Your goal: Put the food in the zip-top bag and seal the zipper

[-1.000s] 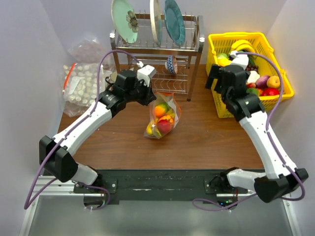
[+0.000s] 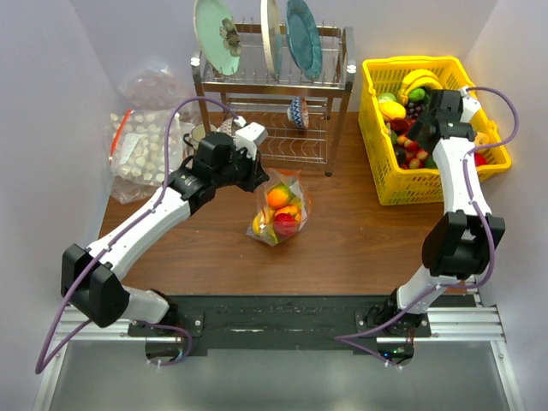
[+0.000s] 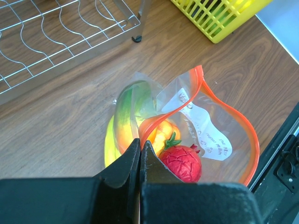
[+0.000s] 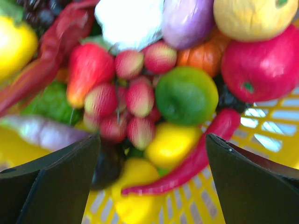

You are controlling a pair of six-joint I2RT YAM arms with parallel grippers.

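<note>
The zip top bag [image 2: 278, 214] with an orange zipper stands on the wooden counter, holding colourful food: an orange, a red fruit [image 3: 180, 163] and yellow-green items. My left gripper is shut at the bag's upper rim, seemingly pinching its thin edge. My right gripper is open over the yellow basket [image 2: 384, 184], with peppers, a green lime [image 4: 186, 95], lychee-like fruit and other food below it, blurred in the right wrist view.
A metal dish rack [image 2: 334, 103] with plates and a cup stands at the back. A pile of spare bags [image 2: 141, 150] lies at the left. The counter between bag and basket is clear.
My right arm has swung right and back, deeper over the basket. The bag and my left arm have shifted slightly.
</note>
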